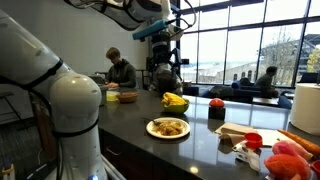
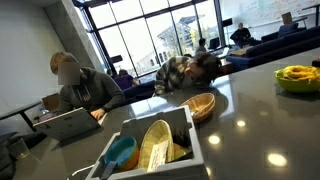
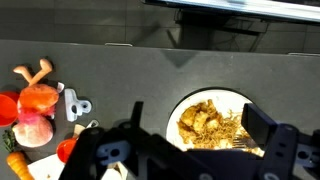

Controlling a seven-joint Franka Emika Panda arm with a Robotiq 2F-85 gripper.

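My gripper is open in the wrist view, its two dark fingers wide apart and nothing between them. Below it, a white plate (image 3: pixel 181 113) of brownish-yellow food lies on the dark table, partly hidden by the gripper body. A fork appears to rest on the food. From the first exterior view, the same plate (image 1: pixel 155 132) sits near the table's front edge, with the arm raised well above it. Behind the plate, a green bowl (image 1: pixel 177 109) holds something yellow.
Plush toys (image 1: pixel 290 160), red cups (image 1: pixel 253 141) and a board (image 1: pixel 235 129) occupy the table's right side. A grey bin (image 2: pixel 192 158) with bowls inside and a wicker basket (image 2: pixel 200 107) show in the second exterior view. A person (image 2: pixel 82 88) sits behind a laptop.
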